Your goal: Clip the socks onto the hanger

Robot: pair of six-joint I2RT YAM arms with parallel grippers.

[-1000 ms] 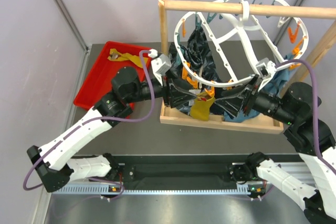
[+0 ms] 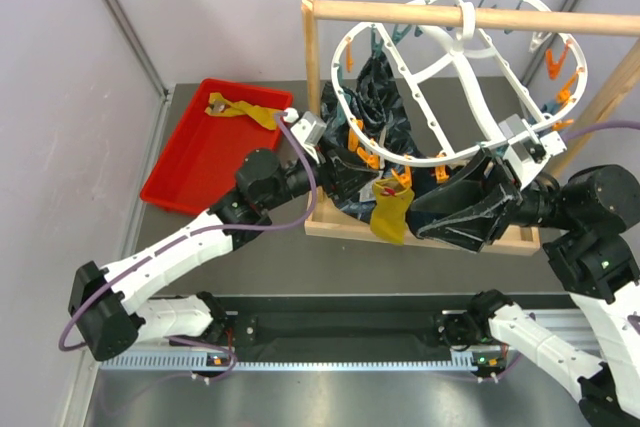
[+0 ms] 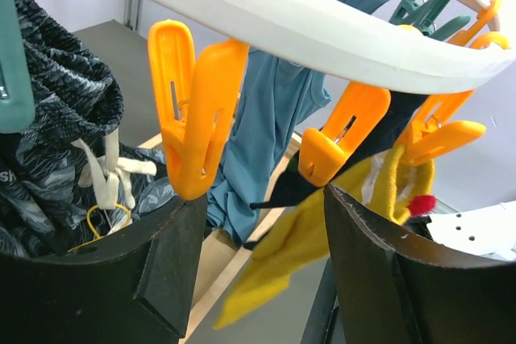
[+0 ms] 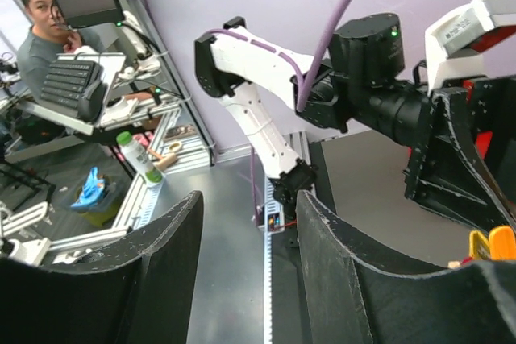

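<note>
A yellow sock (image 2: 390,212) with a red patch hangs from the orange clips along the lower front of the white hanger ring (image 2: 428,160). In the left wrist view it (image 3: 282,247) hangs at the right. My left gripper is open just below two orange clips (image 3: 201,110), with nothing between its fingers. My right gripper stands open to the right of the sock in the top view, its fingers empty in its own view. Another yellow sock (image 2: 240,112) lies in the red bin at the left.
The red bin (image 2: 195,162) sits left of the wooden frame (image 2: 360,9). Dark and blue fabric hangs inside the frame. The grey table (image 2: 230,267) is clear in front. A person (image 4: 52,30) sits beyond the rig in the right wrist view.
My right gripper has drawn away from the sock and turned toward the front left. My left gripper has shifted slightly near the clips. The sock now hangs a little lower and further right.
</note>
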